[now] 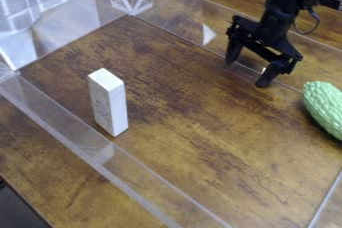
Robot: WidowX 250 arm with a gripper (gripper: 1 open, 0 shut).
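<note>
A black robot gripper (251, 57) hangs low over the wooden table at the upper right, near the far clear wall. Its fingers are spread apart against the dark arm and wood. A white upright block (110, 102) stands on the left part of the table, well apart from the gripper. A pale green, bumpy oblong object (323, 107), like a bitter melon, lies at the right edge, just below and right of the gripper, partly out of view.
Low transparent walls (100, 157) border the wooden work surface (187, 142). A pale curtain-like cloth (47, 7) is at the upper left. The middle and lower area of the surface is clear.
</note>
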